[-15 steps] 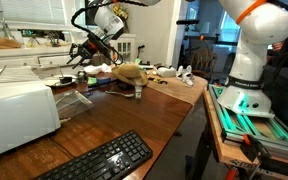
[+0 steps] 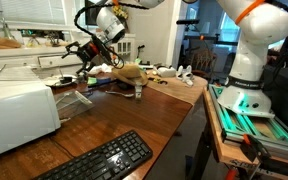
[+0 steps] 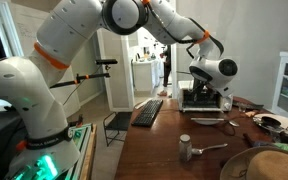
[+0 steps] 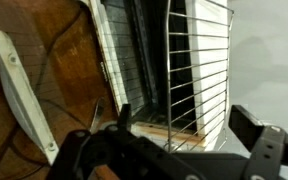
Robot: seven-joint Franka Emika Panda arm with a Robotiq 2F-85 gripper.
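Observation:
The white toaster oven (image 2: 19, 108) stands at the left of the table in exterior view 1, its glass door (image 2: 72, 104) lowered open. In the wrist view its wire rack (image 4: 199, 65) fills the upper right, over a dark interior. My gripper is open, with one finger (image 4: 130, 126) on each side of the rack's front bar as seen from above. Nothing is held; whether the fingers touch the rack cannot be told. A white bar (image 4: 22, 95), apparently the door's edge, crosses the left. Exterior view 2 has the gripper (image 3: 202, 84) in front of the oven (image 3: 200, 98).
A black keyboard (image 2: 99, 158) lies near the table's front. A shaker (image 3: 185, 148) and a spoon (image 3: 210, 148) sit on the wood, beside a brown rounded object (image 3: 264, 163). Pans and dishes (image 3: 272, 122) crowd the far side. The table's middle is mostly clear.
My gripper has come slightly down and to the right in exterior view 1, close by the oven. The tabletop objects look unmoved.

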